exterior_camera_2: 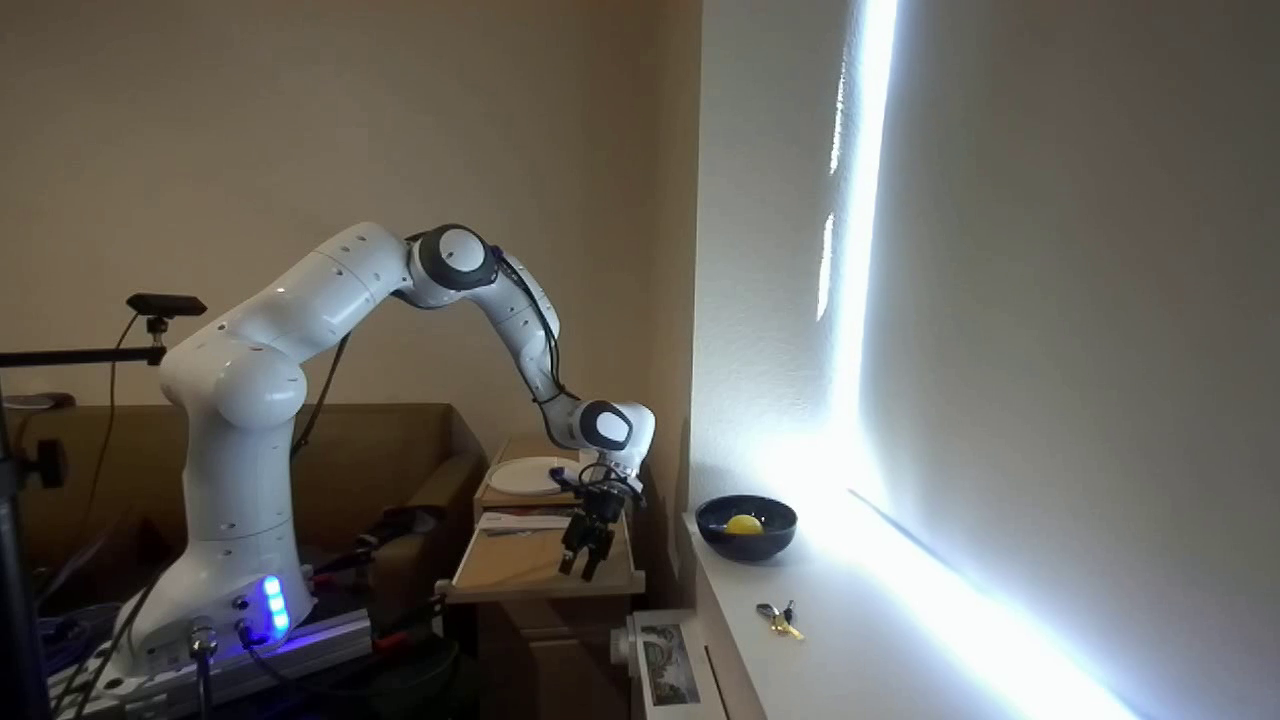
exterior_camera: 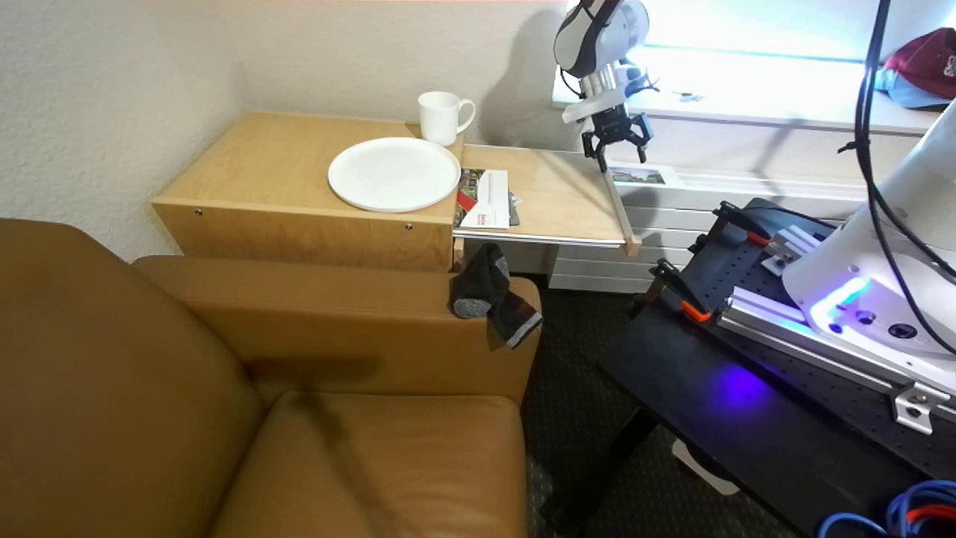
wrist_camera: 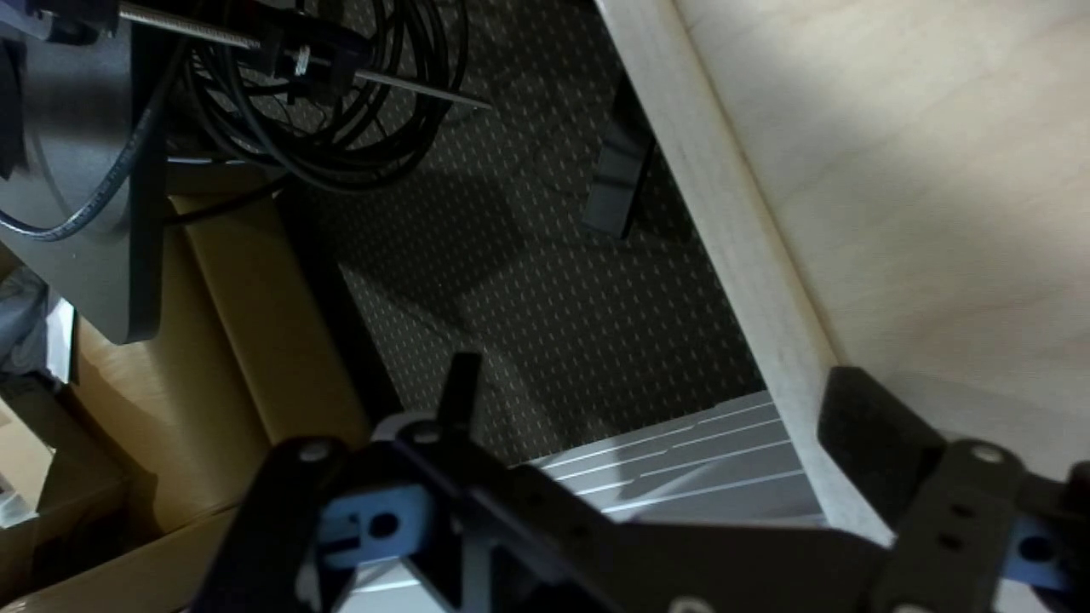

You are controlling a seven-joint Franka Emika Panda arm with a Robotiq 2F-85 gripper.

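My gripper (exterior_camera: pixel 622 163) is open at the outer edge of the pulled-out wooden drawer (exterior_camera: pixel 556 179). In the wrist view, the fingers stand wide apart, with the right fingertip (wrist_camera: pixel 863 419) overlapping the drawer's pale front edge (wrist_camera: pixel 731 235) and the left one over the dark floor. Nothing is visibly held. Whether the right finger touches the wood, I cannot tell. Exterior view 2 has the gripper (exterior_camera_2: pixel 577 570) pointing down near the front of the drawer (exterior_camera_2: pixel 516 566). Inside the drawer lie a white and red booklet (exterior_camera: pixel 489 199) and other papers.
A white plate (exterior_camera: pixel 394 175) and white mug (exterior_camera: pixel 439 118) stand on the cabinet. Dark socks (exterior_camera: pixel 484 285) lie on the sofa arm (exterior_camera: pixel 358 291). On the windowsill (exterior_camera_2: pixel 738 630) are a dark bowl (exterior_camera_2: pixel 746 546) holding a yellow object, and keys (exterior_camera_2: pixel 782 619). The drawer's outer half is clear.
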